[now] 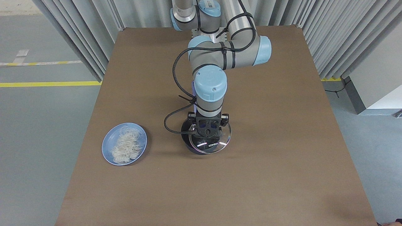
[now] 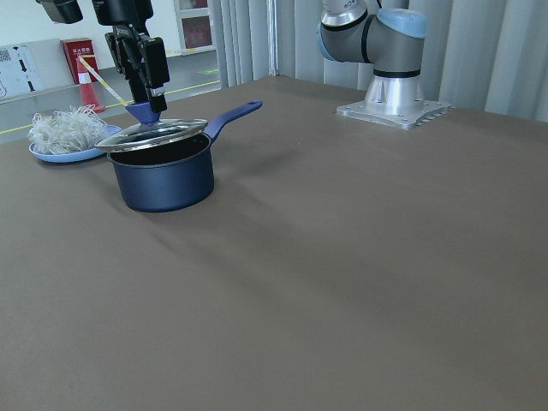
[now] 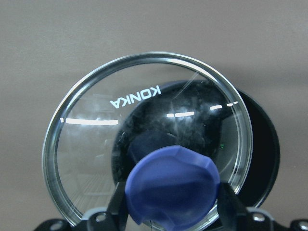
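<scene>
A dark blue pot with a long handle stands on the table. My gripper is shut on the blue knob of a glass lid marked KONKA. The lid sits off-centre above the pot, exposing part of its dark interior in the wrist view. In the front view the gripper hides much of the pot; the lid reaches out past it to the right.
A blue plate of white noodles lies to the pot's left in the front view. The rest of the brown table is clear.
</scene>
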